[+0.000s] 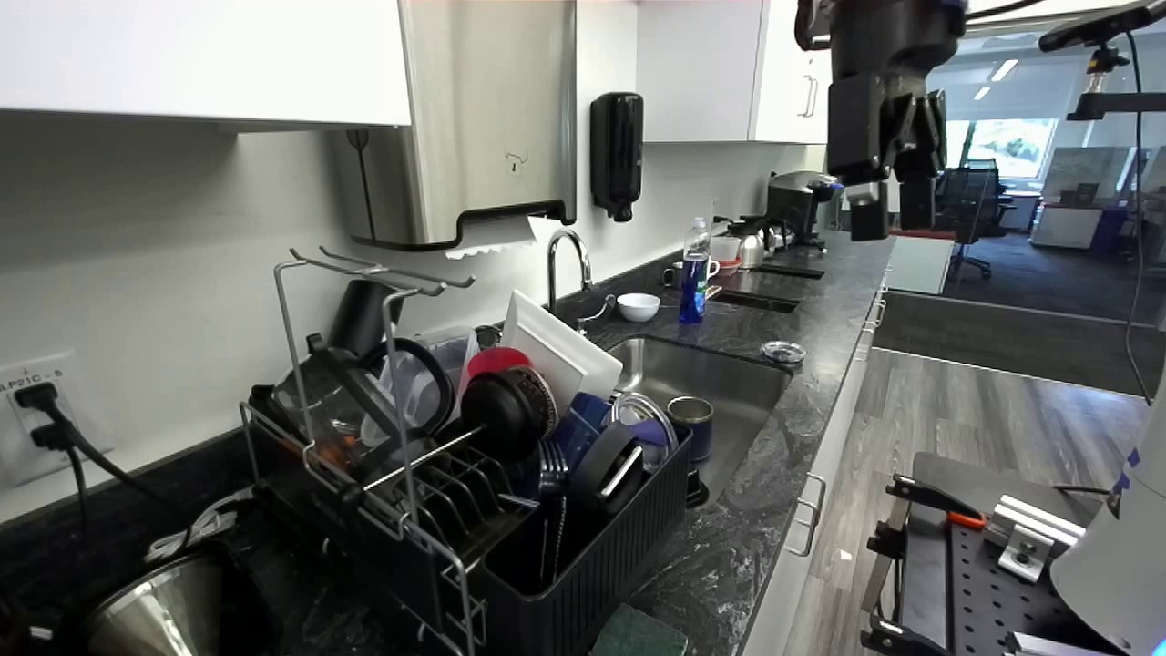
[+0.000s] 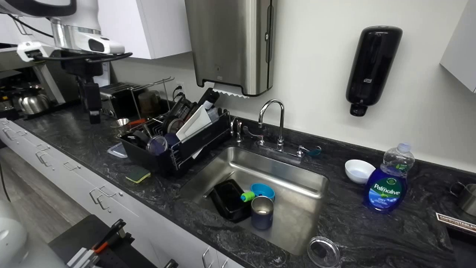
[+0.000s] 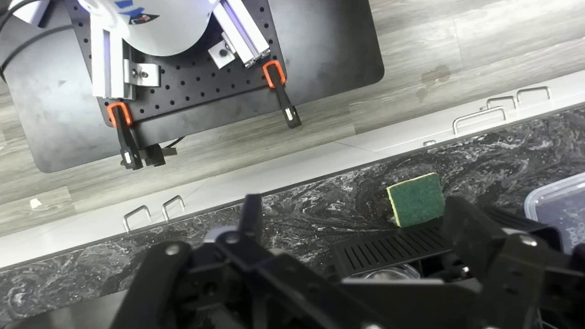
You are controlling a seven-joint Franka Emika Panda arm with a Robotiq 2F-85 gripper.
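High above the counter hangs my black gripper (image 1: pixel 893 208), clear of every object. In the wrist view its fingers (image 3: pixel 252 214) are spread wide and it is open, with nothing held between them. A green and yellow sponge (image 3: pixel 417 200) lies flat on the counter beside the dish rack, below and near the right finger in that view. The black dish rack (image 2: pixel 154 163) holds a white plate (image 2: pixel 194 121), dark cookware and cutlery. Inside the sink (image 2: pixel 296 223) are a dark blue mug (image 2: pixel 261 213), a blue cup (image 2: pixel 263 190) and a black container (image 2: pixel 230 199).
A chrome faucet (image 2: pixel 281 120) rises behind the sink. To its right stand a white bowl (image 2: pixel 359 171) and a blue soap bottle (image 2: pixel 387 183). A clear lid (image 2: pixel 323 251) rests near the front edge. The overhead cabinet (image 1: pixel 710 71) and towel dispenser (image 1: pixel 497 120) border the space above.
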